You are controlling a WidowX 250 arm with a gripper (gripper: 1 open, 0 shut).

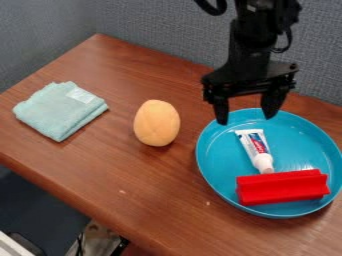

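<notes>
The black gripper (pixel 246 108) hangs open over the upper edge of a blue plate (pixel 299 145), with nothing visible between its fingers. Below it on the plate lie a white toothpaste tube (pixel 254 148) and a red block-like object (pixel 282 187). An egg-shaped tan object (pixel 156 123) sits on the table left of the plate.
A folded pale teal cloth (pixel 59 109) lies at the table's left. The wooden table (pixel 120 188) has bare room in front and at the back left, with a grey wall behind.
</notes>
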